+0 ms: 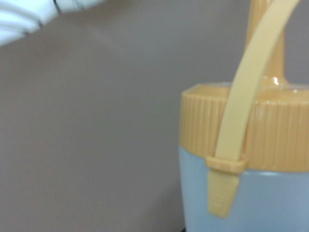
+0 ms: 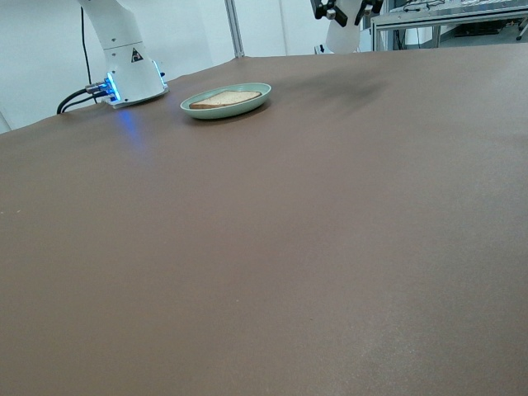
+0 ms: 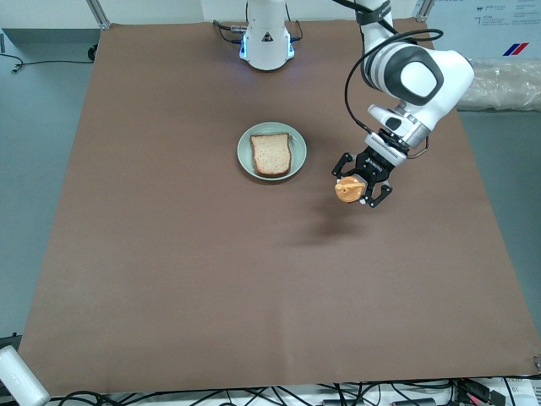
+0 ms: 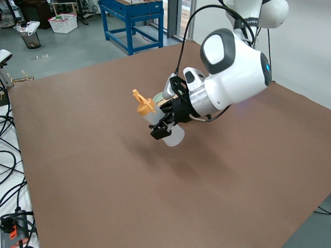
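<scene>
My gripper (image 3: pixel 362 184) is shut on a translucent squeeze bottle (image 4: pixel 173 135) with an orange cap (image 1: pixel 241 125) and a strap, held above the table to the right of the plate in the camera left view. A slice of bread (image 3: pixel 270 154) lies on a pale green plate (image 3: pixel 296 165), also seen at the far end of the table in the camera top view. In the camera right view the bottle and arm hide most of the plate. In the wrist view the bottle fills the right side.
A brown table (image 3: pixel 270 279) is largely bare around the plate. My own white robot base (image 3: pixel 267 42) with cables stands at the far edge. Cables run along the near edge.
</scene>
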